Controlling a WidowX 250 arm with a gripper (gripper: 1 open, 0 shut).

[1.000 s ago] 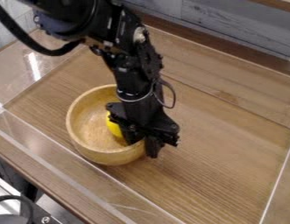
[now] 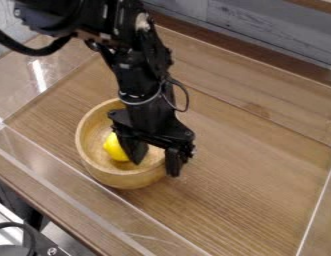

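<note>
A wooden bowl (image 2: 125, 175) stands on the wooden table (image 2: 243, 192) near the front left, with a yellow object (image 2: 114, 147) inside it. My black gripper (image 2: 156, 157) is down over the bowl's right part, its fingers open, one beside the yellow object and one at the bowl's right side. The gripper hides part of the yellow object and of the bowl, so whether either finger touches them is unclear.
The table's right and back are clear. A grey plank wall runs along the back. The table's left edge is at the lower left, with cables beside it.
The gripper has shifted slightly to the left and up since about a second ago, still over the bowl. The bowl looks almost unchanged, but the yellow object has shifted to the left within it.
</note>
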